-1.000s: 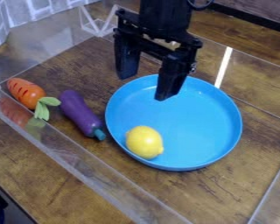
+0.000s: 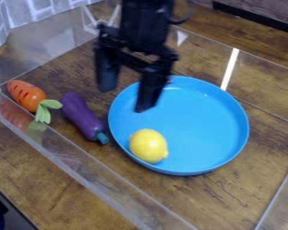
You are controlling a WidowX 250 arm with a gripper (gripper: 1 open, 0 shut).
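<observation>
My black gripper (image 2: pixel 132 70) hangs blurred in the upper middle, open, its two fingers apart over the back left of a blue bowl (image 2: pixel 212 121). A yellow lemon-like object (image 2: pixel 148 145) lies in the front of the bowl. A purple eggplant (image 2: pixel 82 116) lies just left of the bowl, and an orange carrot with green leaves (image 2: pixel 28 95) is farther left.
A clear plastic wall (image 2: pixel 62 162) runs along the lower left. The wooden table (image 2: pixel 194 202) is bare in front of the bowl and to its right.
The gripper has shifted left and somewhat down, and now appears blurred. The bowl, lemon, eggplant and carrot have not moved.
</observation>
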